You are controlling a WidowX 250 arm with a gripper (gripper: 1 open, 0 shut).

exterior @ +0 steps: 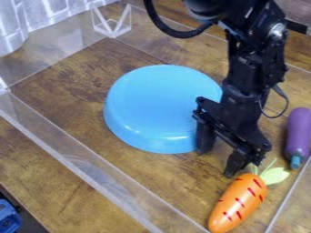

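A blue rounded object (152, 105), like an upturned bowl, rests on the wooden floor (73, 82). The black gripper (223, 150) is low over the floor against its right side, its fingers partly hidden in dark shadow. An orange toy carrot (239, 200) with red stripes and pale green leaves lies just below the gripper, toward the bottom right. A purple toy eggplant (297, 136) lies at the right edge. I cannot tell how far apart the fingers are.
Clear plastic walls run along the left and lower left. A clear plastic corner piece (111, 23) stands at the top. The floor left of the blue object is bare. A blue item (7, 218) sits outside at the bottom left corner.
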